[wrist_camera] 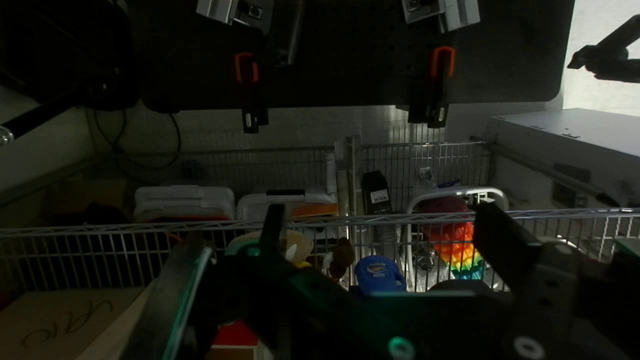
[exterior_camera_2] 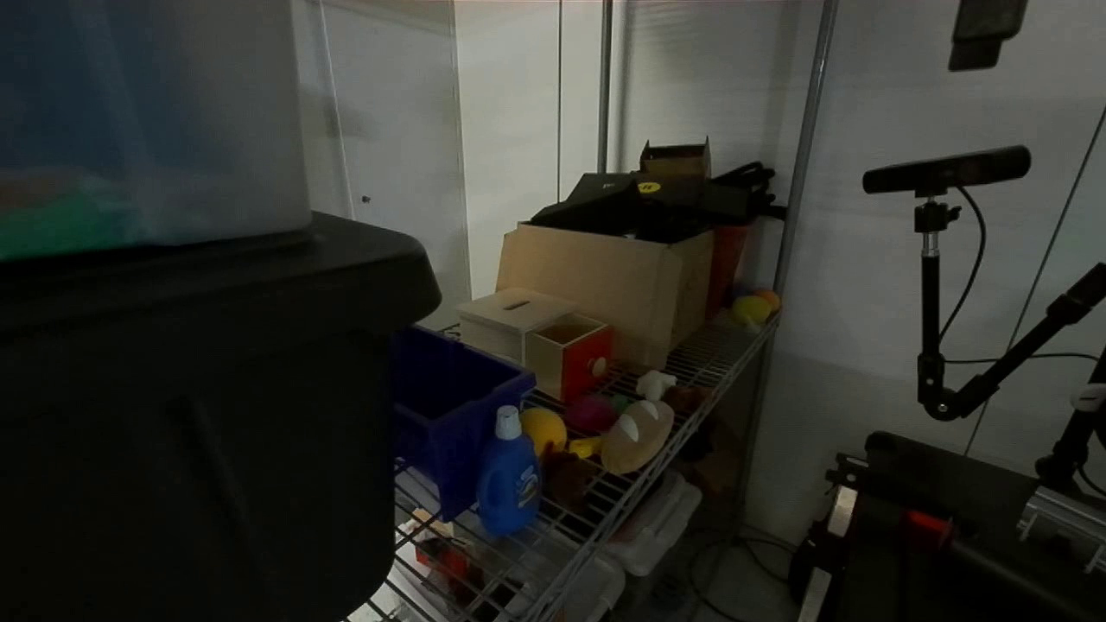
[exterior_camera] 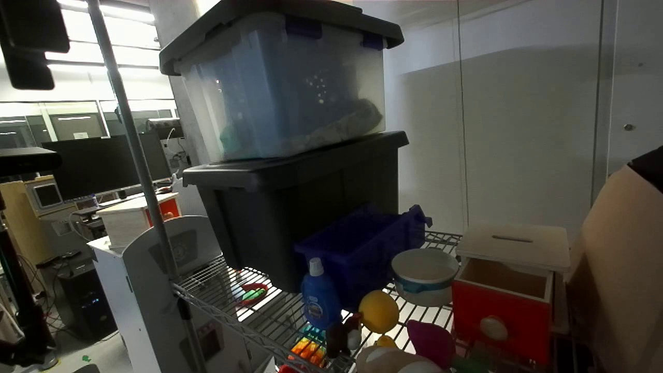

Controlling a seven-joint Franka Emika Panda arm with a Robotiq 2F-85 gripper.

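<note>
In the wrist view my gripper stands open, its two dark fingers wide apart with nothing held between them. Beyond the gap, the shelf's front edge and a blue bottle (wrist_camera: 378,273) show. Exterior view 1 has this blue bottle (exterior_camera: 320,301) upright on the wire shelf, beside a yellow ball (exterior_camera: 380,313) and a pink toy (exterior_camera: 430,343). A white bowl (exterior_camera: 429,291) stands behind them. To its right sits a wooden box with its red-fronted drawer (exterior_camera: 500,323) pulled open, also seen in exterior view 2. Both exterior views show a bit of the gripper at the top edge.
A blue bin (exterior_camera_2: 456,415) stands behind the bottle, against a large black tote (exterior_camera: 311,205) with a clear bin (exterior_camera: 292,87) on top. A cardboard box (exterior_camera_2: 591,275) occupies the far end. The shelf's front rail (wrist_camera: 180,227) crosses the wrist view. Plush toys crowd the front edge.
</note>
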